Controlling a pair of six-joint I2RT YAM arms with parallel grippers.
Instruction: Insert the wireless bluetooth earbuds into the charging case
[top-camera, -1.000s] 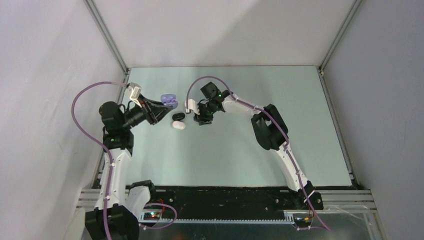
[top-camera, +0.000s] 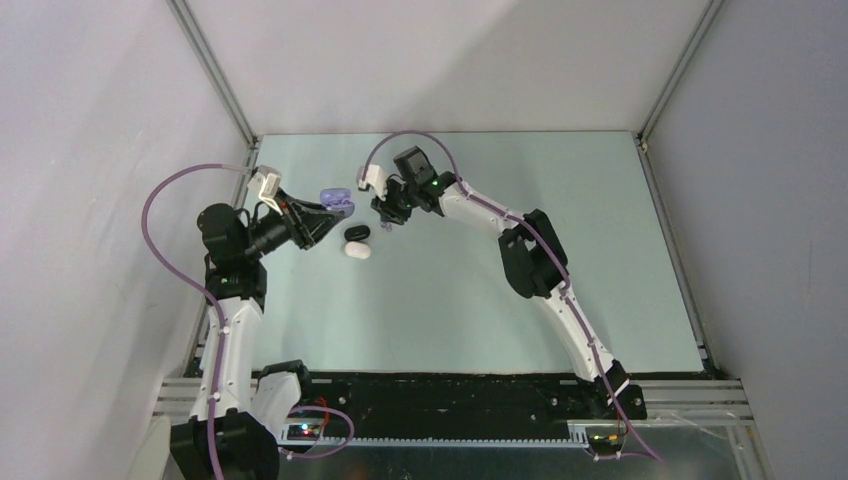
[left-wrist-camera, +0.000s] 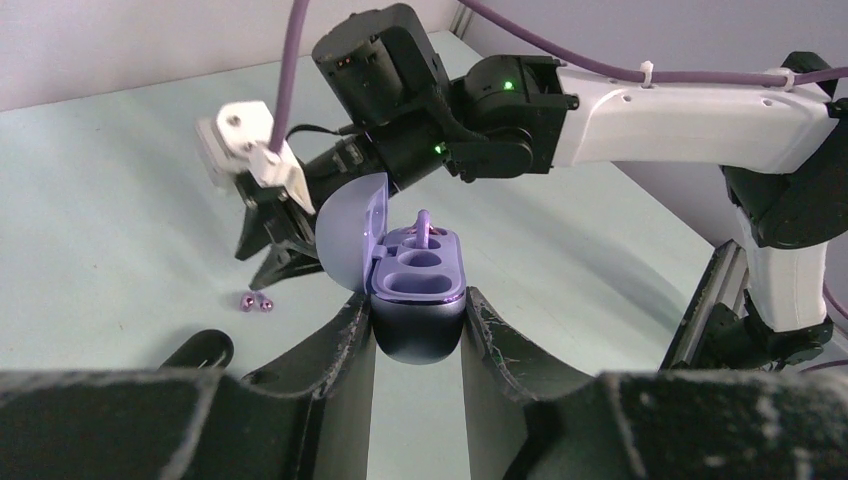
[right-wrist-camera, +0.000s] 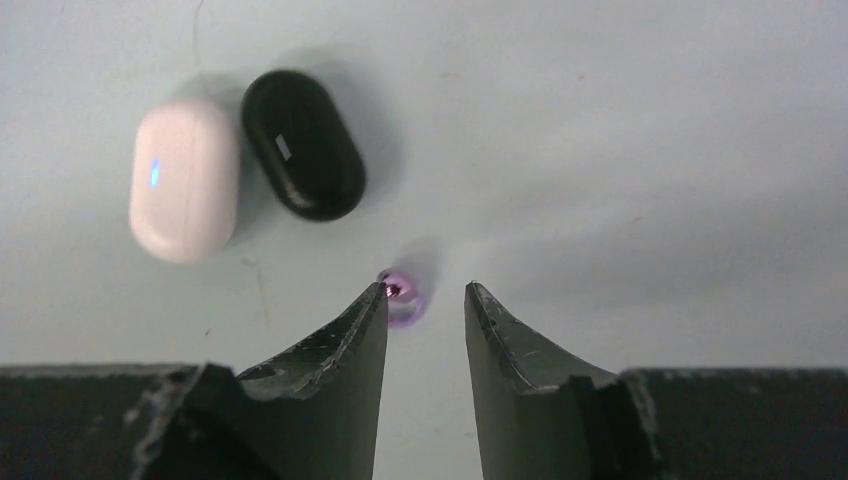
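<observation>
The purple charging case (left-wrist-camera: 418, 265) is gripped at its base between the left gripper's fingertips (left-wrist-camera: 352, 318), raised above the table with its lid open. Front hollows in the case look empty; a curved purple piece (left-wrist-camera: 423, 229) stands up at its back, and whether that is an earbud I cannot tell. One small purple earbud (left-wrist-camera: 257, 302) lies on the table. Over it hovers my right gripper, fingers part open and nothing held. In the right wrist view the earbud (right-wrist-camera: 402, 297) shows beside the left fingertip, partly covered by it. My left gripper (top-camera: 328, 219) is at upper left.
A black oval case (right-wrist-camera: 304, 146) and a pale pink case (right-wrist-camera: 185, 181) lie side by side close to the earbud. To the right and front, the pale green tabletop (top-camera: 480, 300) is bare.
Between about a second ago and now, my right gripper moved left and slightly up in the top view, and the earbud came into sight there. The left arm and its case stayed put.
</observation>
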